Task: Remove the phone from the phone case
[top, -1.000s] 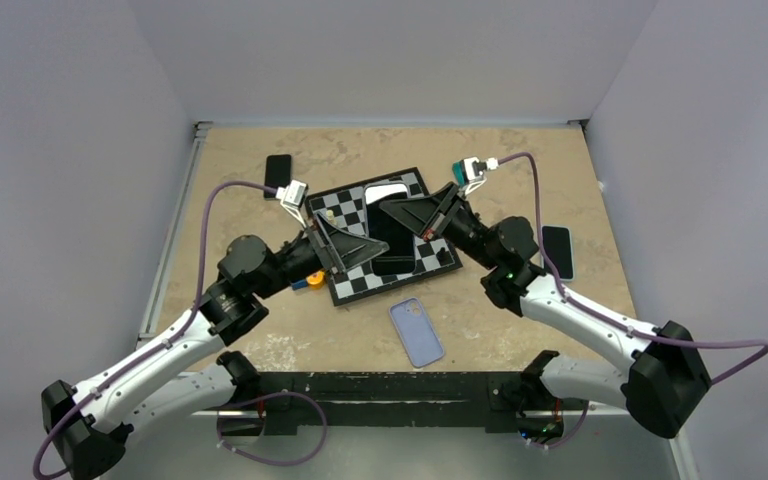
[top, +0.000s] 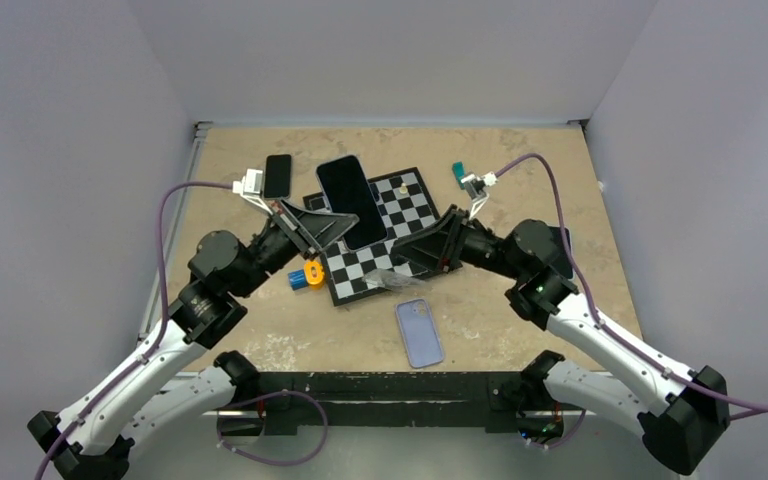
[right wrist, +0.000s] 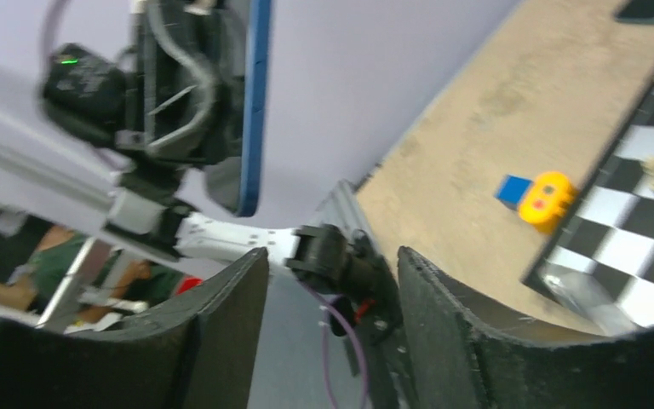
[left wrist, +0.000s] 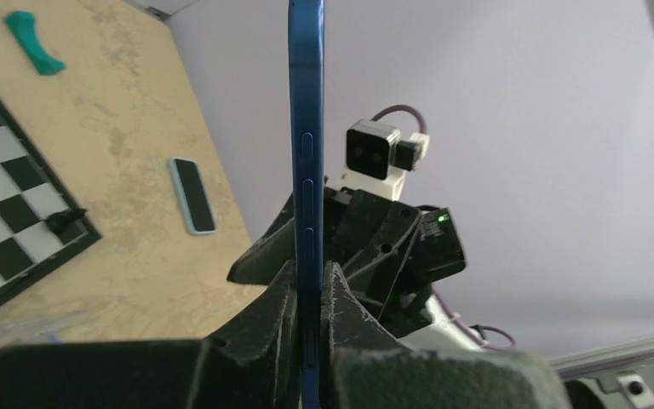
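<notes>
A dark-screened phone point(top: 350, 200) with a blue edge, seen edge-on in the left wrist view point(left wrist: 307, 136), is held up over the chessboard by my left gripper point(top: 335, 226), shut on it. My right gripper point(top: 410, 245) hangs to the phone's right, apart from it, with empty space between its parted fingers in the right wrist view point(right wrist: 332, 273). A lavender phone case point(top: 419, 333) lies flat on the table's front middle, in front of a clear phone case point(top: 395, 280) at the board's edge.
The chessboard point(top: 410, 200) fills the middle. A black phone point(top: 277, 176) lies back left, a blue and yellow toy point(top: 312, 273) front left of the board, a teal piece point(top: 458, 172) at the back. Another phone, partly hidden behind the right arm, lies on the right point(left wrist: 192, 194).
My left gripper has moved left with the phone, which tilted, while my right gripper came away from it to the right. The clear piece and lavender case now show slightly differently at the front.
</notes>
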